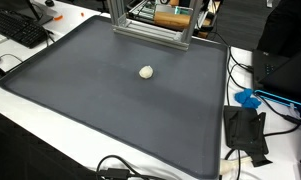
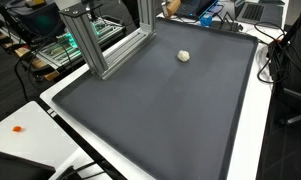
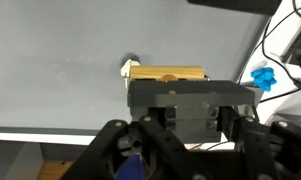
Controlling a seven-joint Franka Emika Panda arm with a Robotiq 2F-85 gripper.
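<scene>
A long light-wood block (image 3: pixel 155 72) lies across the fingers in the wrist view, and my gripper is shut on it. The dark gripper body covers the block's near side. In exterior view 1 the block (image 1: pixel 172 19) shows at the top edge, near the metal frame; the arm above it is mostly out of the picture. Only a bit of the wooden block (image 2: pixel 171 8) appears at the top of exterior view 2. A small whitish round object (image 1: pixel 146 72) rests on the grey mat (image 1: pixel 110 110), apart from the block.
The metal frame (image 2: pixel 125 55) stands at one edge of the mat. A blue item (image 1: pixel 247 98) and a black pouch-like thing (image 1: pixel 245 132) lie off the mat's right side, with cables around. Most of the mat is bare.
</scene>
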